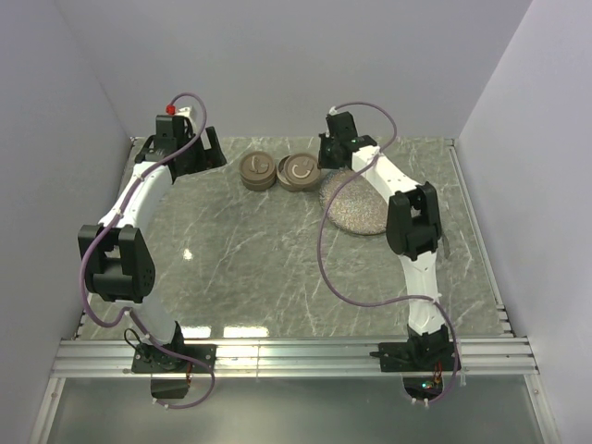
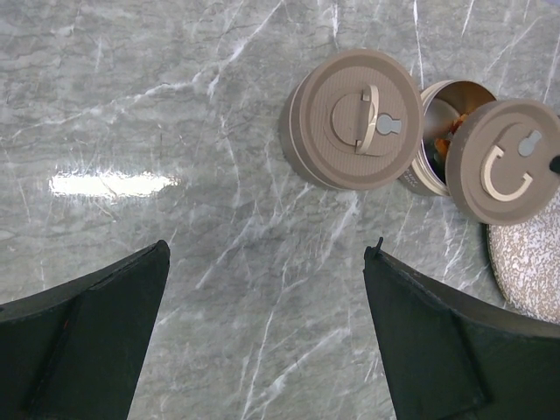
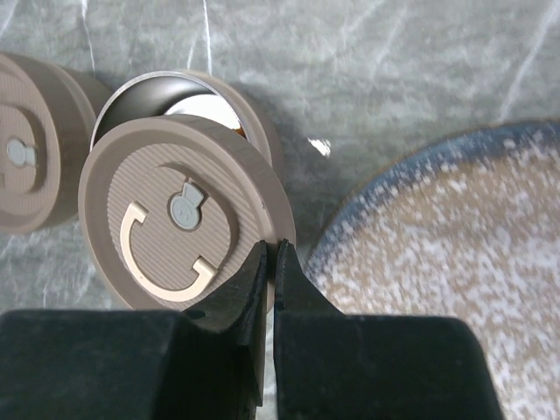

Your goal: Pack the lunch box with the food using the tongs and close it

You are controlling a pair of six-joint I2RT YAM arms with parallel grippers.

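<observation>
A round brown lid (image 3: pixel 166 219) with a cream handle lies tilted over the open lunch box (image 3: pixel 191 101), leaving a crescent of its inside uncovered at the back. Food (image 2: pixel 450 131) shows in that gap. My right gripper is shut at the lid's right edge, its fingertips pinching the thin rim. To the left stands a second round lunch box (image 2: pixel 359 122), its lid seated and its handle up. My left gripper hangs open over bare table, left of both boxes, with nothing between its fingers.
A speckled round mat (image 1: pixel 356 205) with a dark border lies right of the open box, partly beneath my right arm. The marble table (image 1: pixel 240 250) is clear in its middle and front. A wall rises behind the boxes.
</observation>
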